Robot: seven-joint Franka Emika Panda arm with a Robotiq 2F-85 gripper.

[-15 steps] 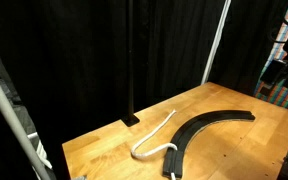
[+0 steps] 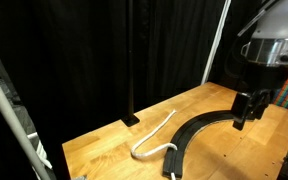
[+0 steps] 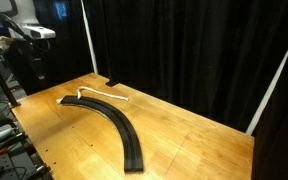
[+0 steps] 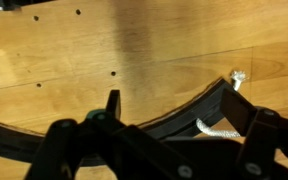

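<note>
A curved black track piece (image 3: 119,121) lies flat on the wooden table. The white rope (image 2: 149,139) rests beside it, with one end passing across the track's near end in exterior view 1. My gripper (image 2: 245,109) hangs above the table at the right of that view, open and apart from both things. In the wrist view, its dark fingers (image 4: 113,104) stand wide apart at the lower edge, with bare wood and part of the track below. There the rope shows only in short pieces at the right, partly hidden by the gripper.
A small black plate (image 2: 130,119) sits at the table's back edge, under a dark post. Black curtains (image 3: 194,55) close off the back. Much of the wooden tabletop (image 3: 199,145) is bare.
My arm has come in from the right edge of exterior view 1 and now hangs over the table, covering part of the track. The rope and track have not moved.
</note>
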